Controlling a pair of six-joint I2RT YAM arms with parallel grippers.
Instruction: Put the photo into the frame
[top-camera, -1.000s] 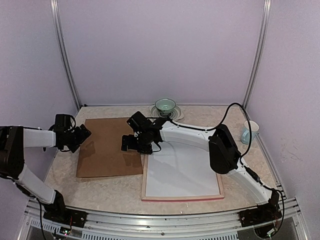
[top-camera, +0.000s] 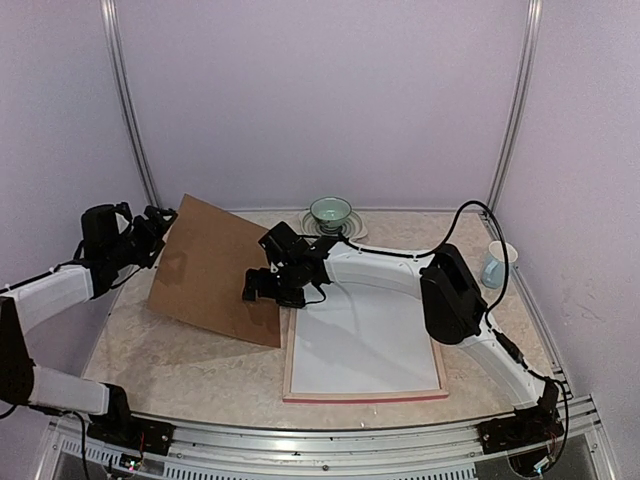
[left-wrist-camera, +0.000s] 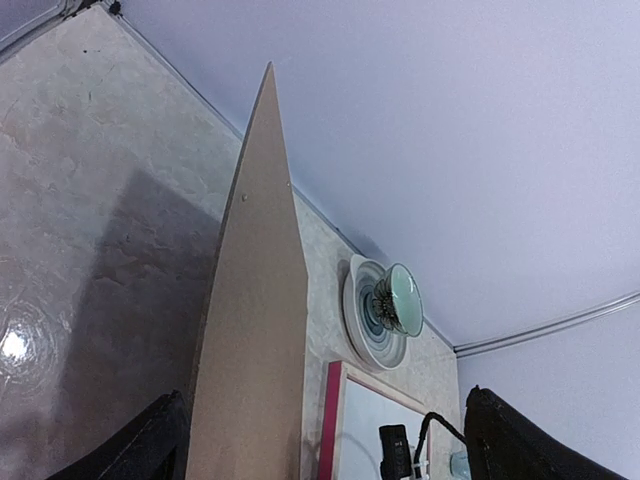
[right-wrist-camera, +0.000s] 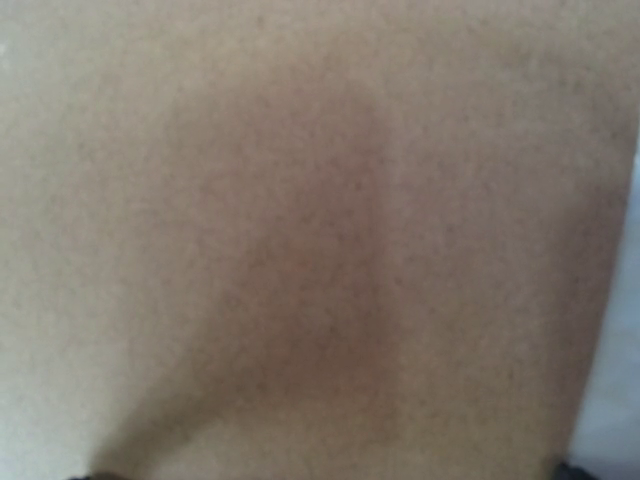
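Note:
A flat brown board (top-camera: 215, 270) leans up from the table on the left, its far-left side raised and its right edge beside the frame. At the raised side is my left gripper (top-camera: 160, 222); in the left wrist view the tall board (left-wrist-camera: 255, 330) stands between its widely parted fingers, with no grip showing. My right gripper (top-camera: 272, 290) is open close over the board's right part; brown surface (right-wrist-camera: 300, 250) fills most of the right wrist view. A light wooden frame (top-camera: 365, 397) lies flat, with a white surface (top-camera: 365, 350) inside, partly hidden under the right arm.
A green bowl (top-camera: 330, 211) sits on plates (top-camera: 357, 228) at the back middle. By the right wall stands a blue and white mug (top-camera: 497, 263). Bare table (top-camera: 200, 372) shows in front of the board.
The board lay flat a second ago; its left side has since risen and it has turned. My left gripper has moved up and toward the back. The right arm stays almost still.

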